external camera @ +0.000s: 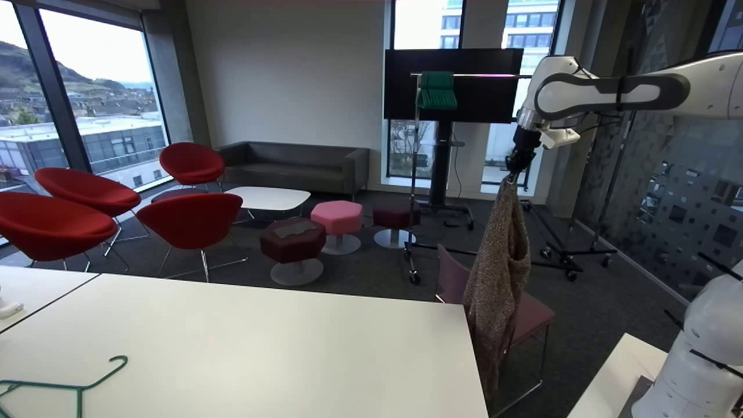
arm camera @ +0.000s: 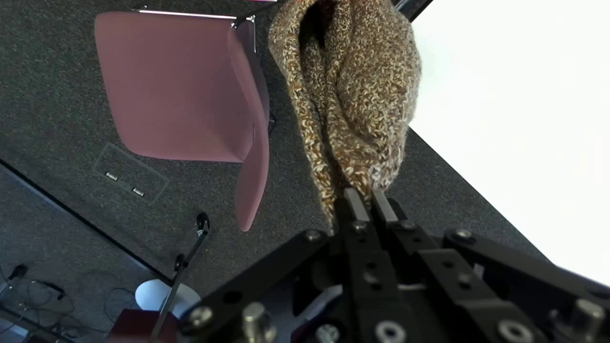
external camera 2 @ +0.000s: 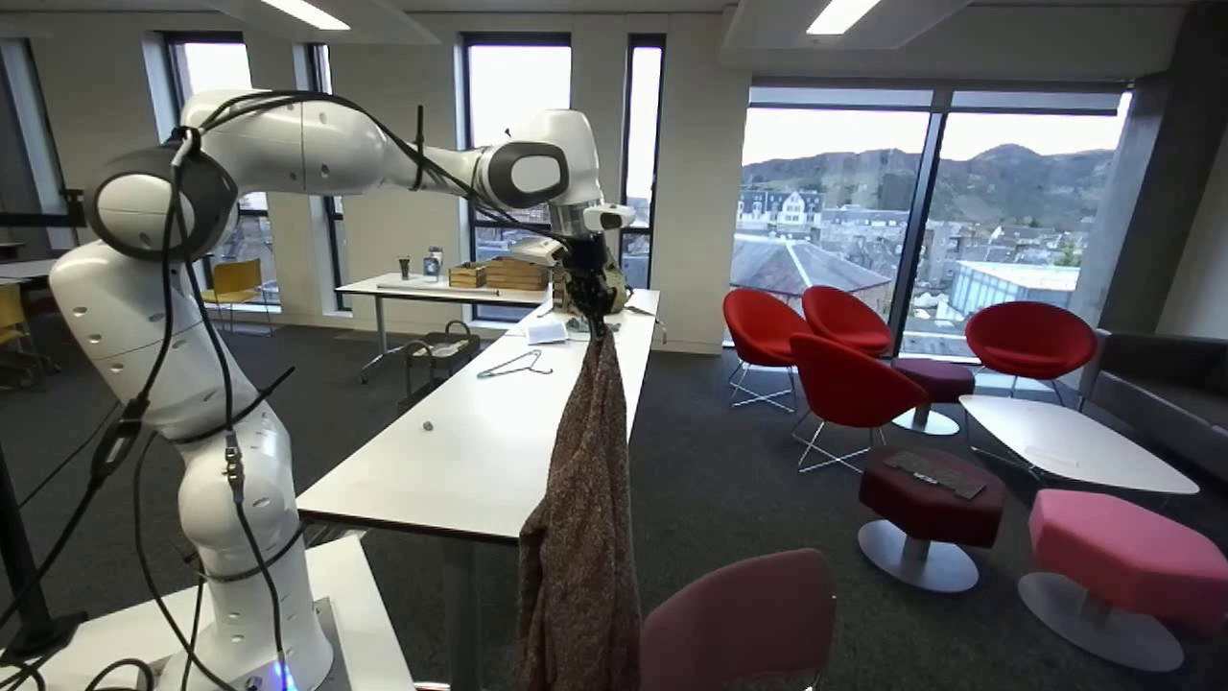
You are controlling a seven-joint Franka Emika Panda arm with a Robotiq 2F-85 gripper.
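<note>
A brown knitted garment (external camera 2: 581, 518) hangs in long folds from my gripper (external camera: 512, 173), which is shut on its top end. In the wrist view the two fingertips (arm camera: 357, 206) pinch a bunched bit of the speckled knit (arm camera: 374, 91), and the cloth drops away below them. Exterior view 1 has the garment (external camera: 498, 278) just off the far right corner of the white table, in front of a mauve chair (external camera: 536, 317). Its lower end is partly hidden there by the table. On the tabletop lies a green hanger (external camera: 76, 385).
A wheeled clothes rack with green hangers (external camera: 436, 90) stands behind the chair. Most of the white table (external camera 2: 460, 461) is bare, with boxes (external camera 2: 515, 274) farther back. Red chairs (external camera: 191, 219) and stools (external camera: 292, 240) occupy the floor beyond.
</note>
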